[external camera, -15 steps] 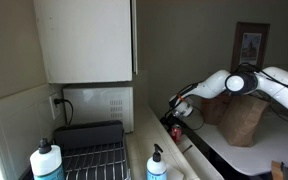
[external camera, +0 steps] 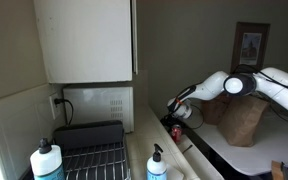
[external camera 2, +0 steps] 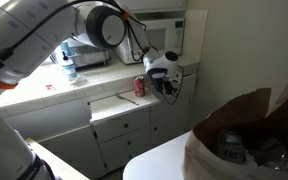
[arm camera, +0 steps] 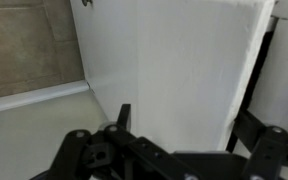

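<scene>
At the counter's edge, my gripper [external camera 2: 170, 91] points downward beside the white cabinet and drawer fronts [external camera 2: 119, 106]. The wrist view shows the gripper open, with its dark fingers spread wide. A white front panel [arm camera: 174, 60] fills much of the view beyond and between them. A dark gap [arm camera: 263, 68] runs along that panel's right edge, near the right finger. Whether either finger touches the panel cannot be told. A small knob [arm camera: 87, 3] shows at the top left of the panel.
A red can [external camera 2: 139, 86] stands on the counter close to the gripper. Soap bottles [external camera: 157, 168] and a dish rack [external camera: 94, 160] occupy the near counter. A large brown paper bag [external camera 2: 234, 125] stands at the right. Tiled floor [arm camera: 29, 45] shows below the cabinets.
The arm and gripper hold nearly the same place near the counter edge, with only a very slight shift. Nothing else has visibly moved.
</scene>
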